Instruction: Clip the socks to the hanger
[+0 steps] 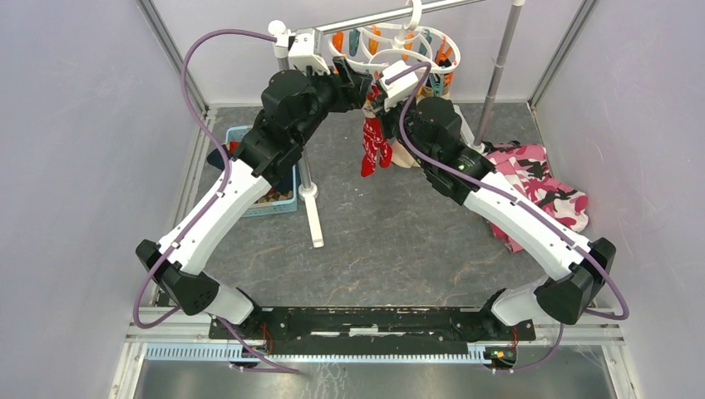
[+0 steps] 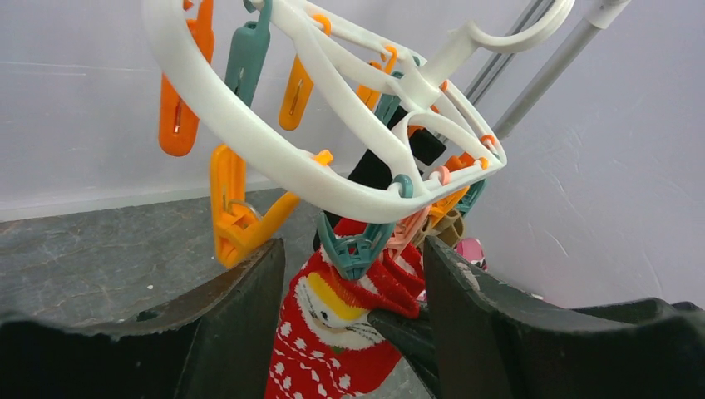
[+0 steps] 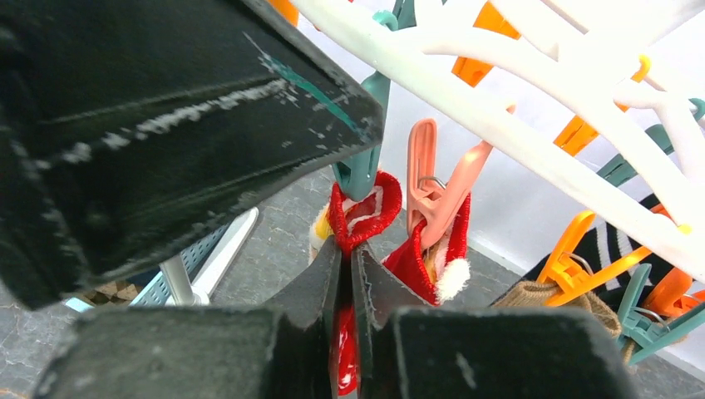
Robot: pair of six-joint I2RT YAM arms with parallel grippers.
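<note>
A red sock with a snowman face (image 2: 332, 312) hangs below the white hanger (image 2: 291, 162), its cuff at the lower end of a green clip (image 2: 353, 253). Beside it, a pink clip (image 3: 424, 179) grips a second red sock (image 3: 411, 262). My left gripper is open, its fingers apart on either side of the green clip, touching neither clip nor sock as far as shows. Just under the cuff, my right gripper has its fingertips close together around red cloth (image 3: 346, 353); whether they press on it is unclear.
Other orange clips (image 2: 179, 116) hang empty around the ring; a dark striped sock (image 3: 615, 249) hangs at the far side. A blue basket (image 1: 270, 208) stands left, pink patterned cloth (image 1: 540, 187) lies right. On the floor between, a pole stands on a white foot just right of the basket.
</note>
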